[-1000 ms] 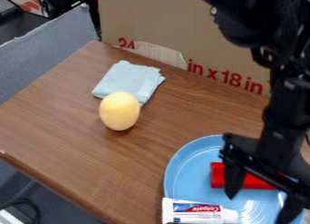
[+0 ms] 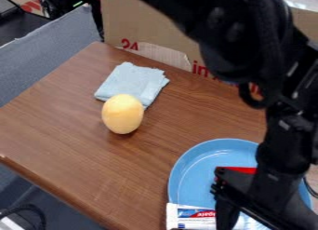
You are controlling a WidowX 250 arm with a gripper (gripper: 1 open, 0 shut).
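The black gripper (image 2: 248, 195) is low over the blue plate (image 2: 192, 170) at the right, largely covering a red object (image 2: 239, 169) on it. A white toothpaste tube (image 2: 195, 218) lies at the plate's near edge, partly behind the gripper. The gripper's fingertips are hard to make out against the plate and tube. A yellow oval object (image 2: 122, 114) stands on the wooden table, just in front of a folded light-blue cloth (image 2: 134, 80).
A cardboard box (image 2: 149, 20) stands behind the table (image 2: 74, 150). The left and middle of the tabletop are mostly bare. The table's edge runs along the left.
The arm has shifted, and the gripper now sits further left over the plate, hiding more of the red object than before. The yellow object, cloth and tube look unmoved.
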